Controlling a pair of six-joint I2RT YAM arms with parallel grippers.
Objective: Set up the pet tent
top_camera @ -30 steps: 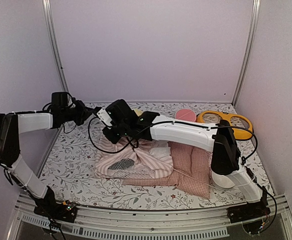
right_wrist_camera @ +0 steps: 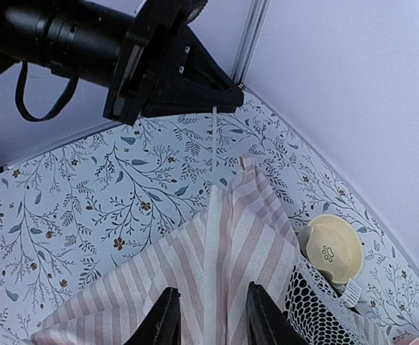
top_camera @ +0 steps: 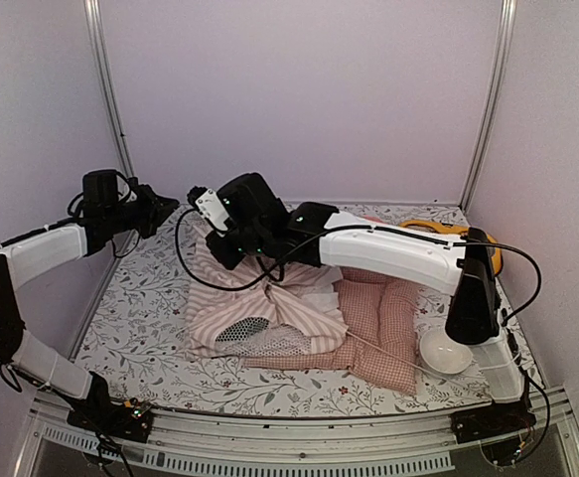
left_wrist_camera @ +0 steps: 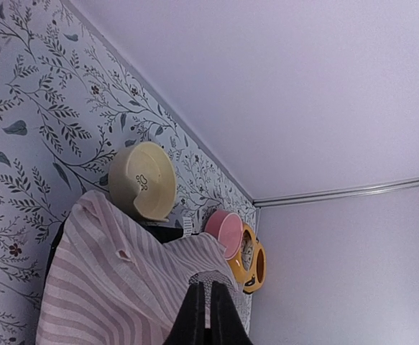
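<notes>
The striped pink-white tent fabric lies bunched on the table with mesh panels, and a pale pole-like strip stands up from it in the right wrist view. My right gripper hangs over the fabric, open, with that pale strip between and beyond its fingers. My left gripper is raised at the far left, above and beside the fabric, shut on the upper end of the pale strip. In the right wrist view it appears at the top, near the strip's upper end.
A pink checked cushion lies under the fabric's right side. A white bowl is at front right. A cream bowl, pink bowl and yellow double feeder stand along the back. The table's left side is clear.
My left arm has drawn back left and slightly up. The right arm has risen slightly and shifted right at the elbow.
</notes>
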